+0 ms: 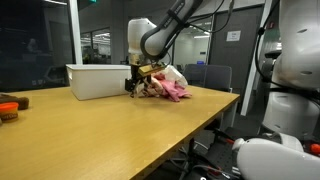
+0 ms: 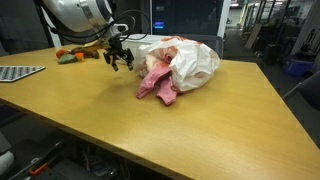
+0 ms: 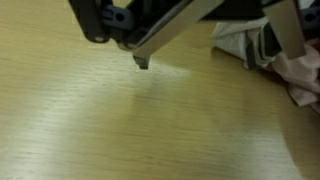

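My gripper (image 1: 132,89) hangs low over the wooden table, open, with nothing between its fingers. Bare tabletop shows between the spread fingertips in the wrist view. A heap of pink cloth (image 2: 155,80) lies beside the gripper, partly against a crumpled white bag (image 2: 195,64) with reddish cloth showing at its top. Some pale and pink fabric (image 3: 300,72) appears at the wrist view's right edge, close to one finger. From exterior view 1, the gripper partly overlaps the heap, so exact contact cannot be told.
A long white box (image 1: 92,82) stands at the table's back. Orange bowls (image 1: 8,110) sit at the left, with a dark object (image 1: 14,100) behind them. A metal grid tray (image 2: 16,73) lies at one edge. The front of the table is clear.
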